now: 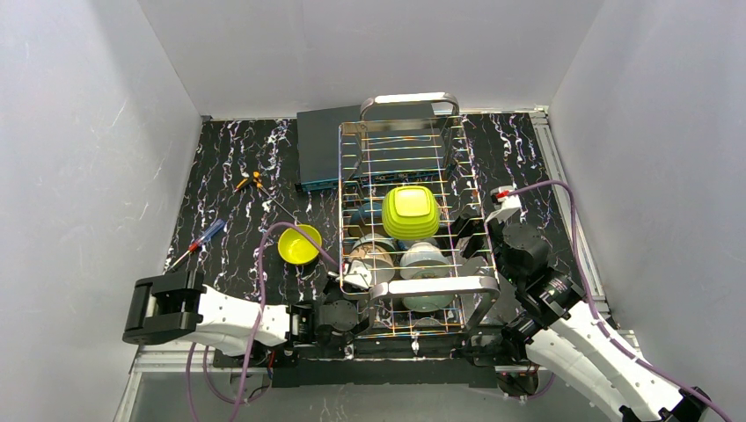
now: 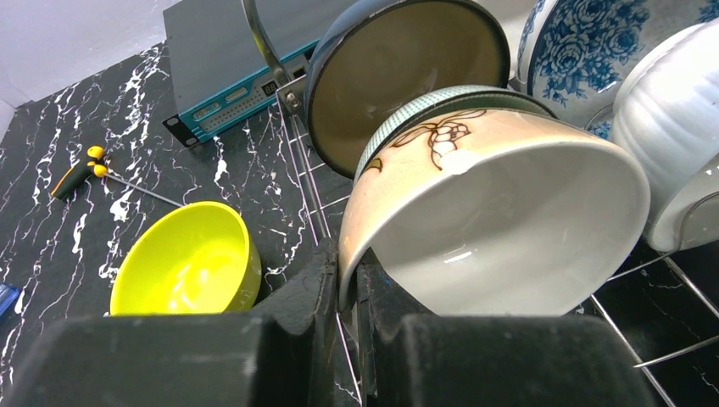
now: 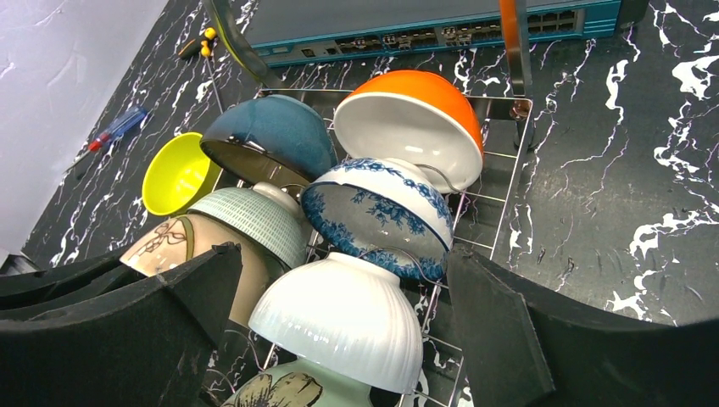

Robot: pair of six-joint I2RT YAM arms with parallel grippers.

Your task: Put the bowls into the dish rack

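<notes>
My left gripper is shut on the rim of a peach bowl [image 2: 475,161] with a brown floral drawing. That bowl is tilted on its side, its white inside facing the left wrist camera, among other bowls in the lower level of the wire dish rack [image 1: 413,158]. Behind it lean a green-patterned bowl [image 3: 254,219] and a dark blue bowl [image 3: 275,136]. A blue-flowered bowl [image 3: 381,212], an orange bowl [image 3: 420,102], a white ribbed bowl [image 3: 343,318] and a pale green bowl [image 3: 292,386] also lie tilted there. Standing open, my right gripper has its fingers apart around the row.
A yellow bowl [image 1: 299,245] stands on the black marbled counter left of the rack. Lime-green square containers [image 1: 411,213] are on the rack's upper level. A grey box [image 1: 321,145] lies behind, with screwdrivers [image 1: 209,231] at left. The far right counter is clear.
</notes>
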